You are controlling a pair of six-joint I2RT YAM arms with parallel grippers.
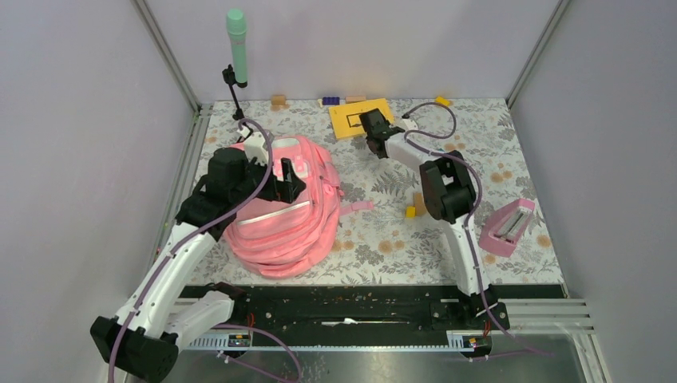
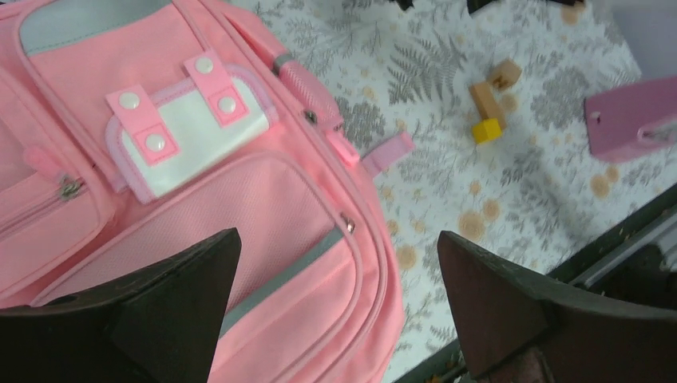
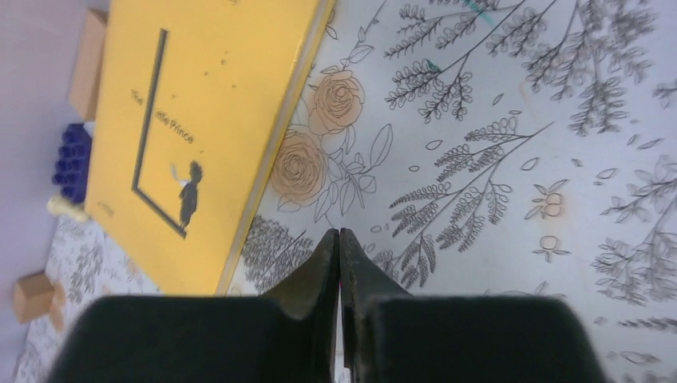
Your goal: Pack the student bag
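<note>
A pink backpack [image 1: 279,239] [image 2: 199,239] lies on the left of the patterned table. Above it hangs my left gripper, open and empty. A yellow booklet or folder [image 1: 347,116] [image 3: 203,104] lies at the back middle. My right gripper is just to the front-right of it, over bare table; in the right wrist view its fingertips meet, with nothing visible between them. A pink pencil case [image 1: 499,235] [image 2: 631,116] stands on the right.
Small yellow blocks [image 1: 410,211] [image 1: 443,101], wooden blocks [image 1: 279,100] [image 3: 32,295] and a blue bumpy object [image 3: 73,159] lie around the table. The middle front is clear.
</note>
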